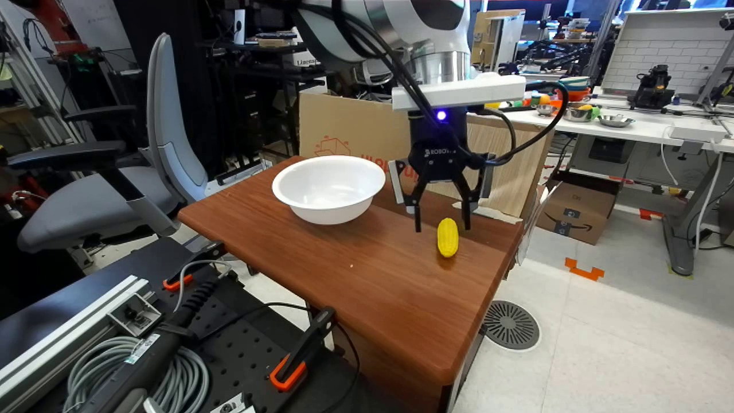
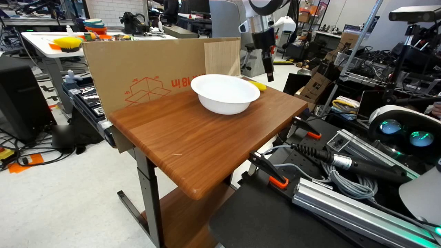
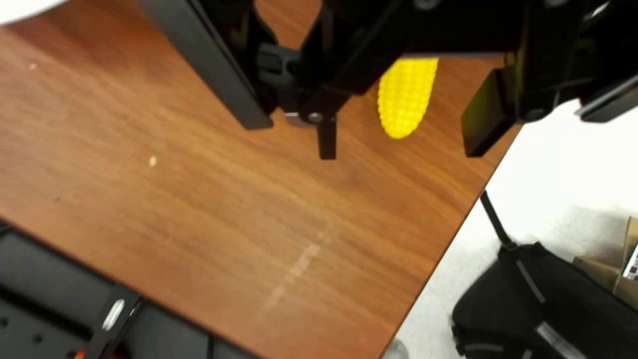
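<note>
A yellow corn cob [image 1: 448, 238] lies on the brown table near its right edge; the wrist view shows the lower part of the corn [image 3: 406, 98], its upper end covered by the gripper body. My gripper [image 1: 442, 228] hangs above and just behind the cob, fingers apart, nothing held. In the wrist view the cob appears between the two spread fingers. The white bowl [image 1: 328, 189] stands upright on the table to the left of the gripper, and its inside looks empty. In exterior view 2 the bowl [image 2: 225, 94] partly hides the corn [image 2: 258, 85].
A cardboard sheet [image 2: 144, 74] stands along the table's back edge. Clamps [image 1: 303, 351] grip the front edge beside a black perforated bench. The table's front and middle are bare.
</note>
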